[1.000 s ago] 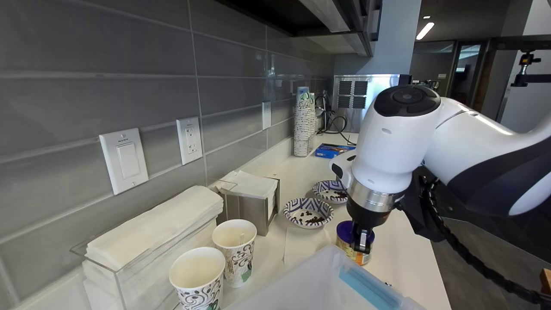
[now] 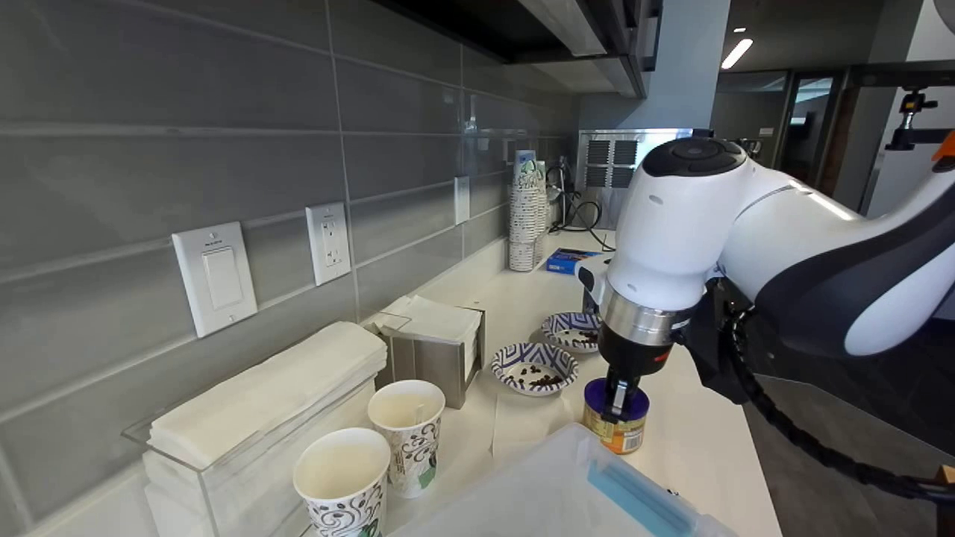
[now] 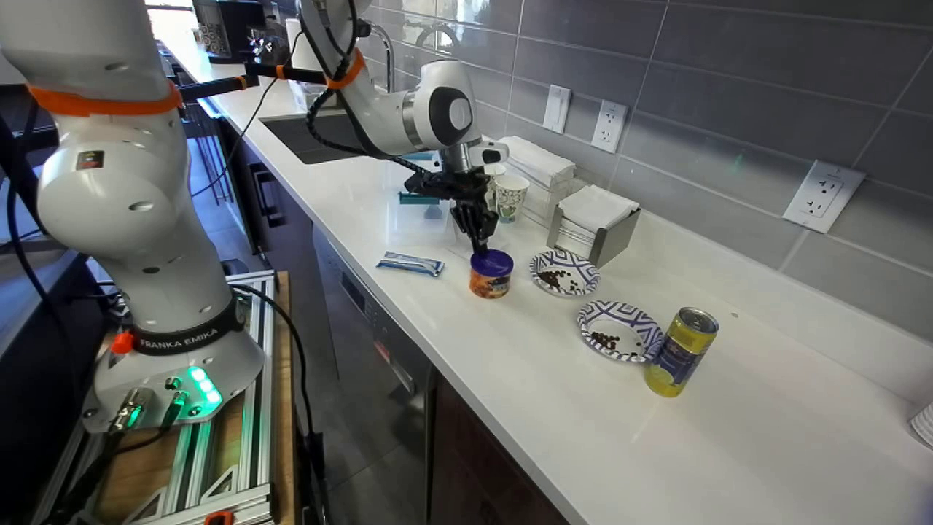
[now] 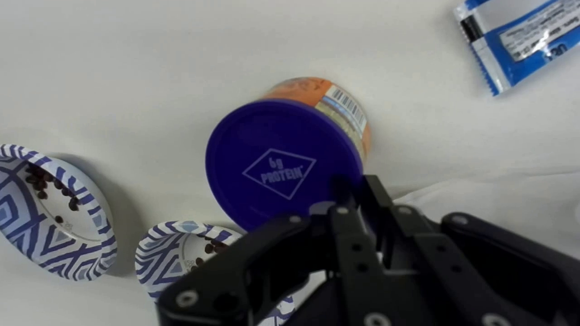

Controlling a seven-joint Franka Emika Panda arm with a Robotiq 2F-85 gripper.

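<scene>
A round tub [image 3: 490,284] with an orange label stands upright on the counter. Its purple lid [image 4: 272,163], printed "6g PROTEIN", is on top and looks level. My gripper points down at the lid's edge, its fingers close together. In the wrist view one finger lies over the lid and the other just outside it, with the rim running between them. From exterior view 1, the gripper [image 2: 615,413] covers part of the lid's near side. The exact contact at the fingertips is dark and partly hidden.
Two patterned bowls [image 2: 534,371] with dark bits sit beside the tub, near a yellow-blue can [image 3: 680,351]. A blue wrapper [image 3: 411,263] lies on the other side. Paper cups [image 2: 407,429], napkin holders [image 2: 427,344] and a clear bin [image 2: 537,492] are close by.
My gripper has shifted slightly away from the exterior view 1 camera and to the left, from in front of the tub to over its lid edge. The tub has stayed about where it was.
</scene>
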